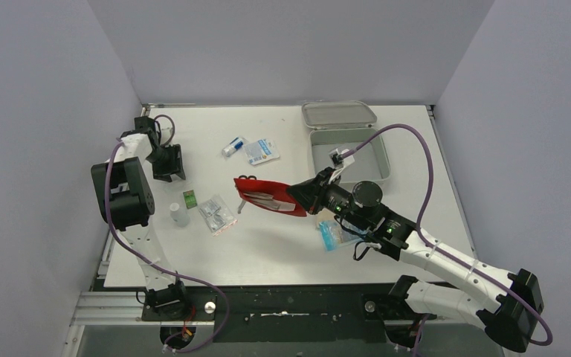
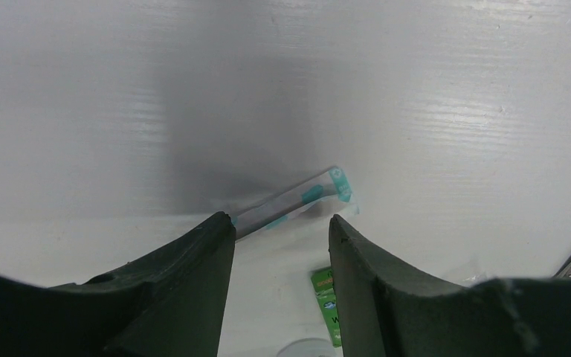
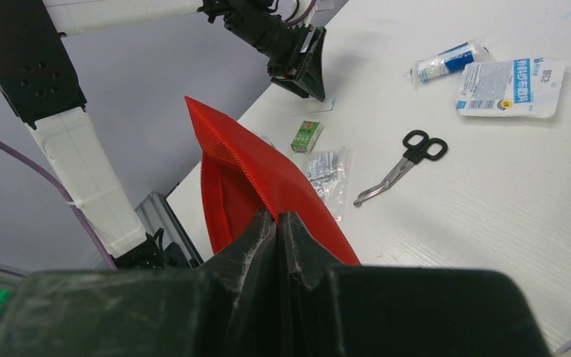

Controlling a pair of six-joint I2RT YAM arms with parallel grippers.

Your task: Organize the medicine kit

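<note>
My right gripper (image 1: 302, 196) is shut on the edge of a red pouch (image 1: 251, 187), held up over the middle of the table. Pale and silvery contents show at the pouch's opening in the top view. At the far left, my left gripper stands open above a slim white and teal packet (image 2: 305, 195), which lies on the table between and beyond its fingertips, partly hidden by the left finger. Black-handled scissors (image 3: 410, 158) rest on the table behind the pouch. An open grey box (image 1: 374, 163) stands at the right back, partly covered by the right arm.
Near the left arm are a small green box (image 1: 189, 198), a white bottle (image 1: 179, 215) and a clear bag (image 1: 216, 214). A blue-white roll (image 1: 233, 146) and a flat packet (image 1: 262, 152) lie farther back. Blue-edged bags (image 1: 332, 233) sit below the right arm. The front middle is clear.
</note>
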